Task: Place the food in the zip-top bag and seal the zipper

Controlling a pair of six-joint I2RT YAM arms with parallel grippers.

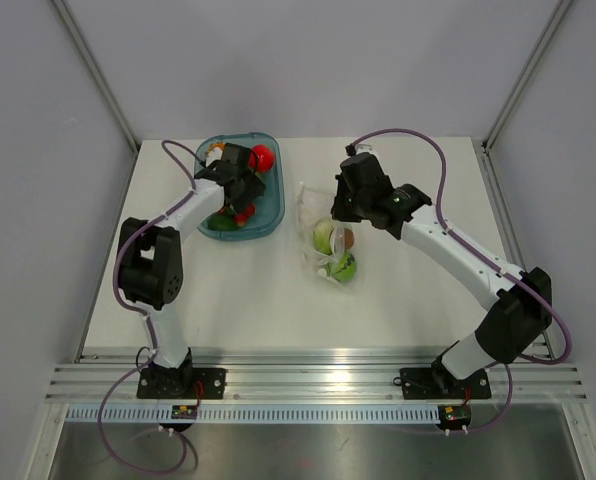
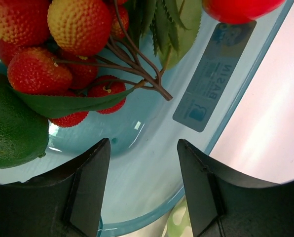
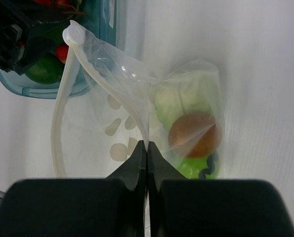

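The clear zip top bag (image 3: 90,116) stands mid-table, its mouth parted and several foods inside: a pale green piece (image 3: 184,98), a brown round one (image 3: 195,134) and a bright green one (image 1: 343,266). My right gripper is shut on one edge of the bag's mouth. Over the blue basin (image 1: 270,222), my left gripper is open, pointing down with nothing between its fingers. In the left wrist view, a bunch of red lychee-like fruit (image 2: 83,24) lies ahead of it, with a dark green avocado-like fruit (image 2: 16,123) to the left.
A red tomato-like ball (image 1: 262,158) sits at the basin's far side. Orange food (image 1: 215,152) in the far left of the basin is partly covered by the left arm. White table (image 1: 248,300) in front of basin and bag is clear.
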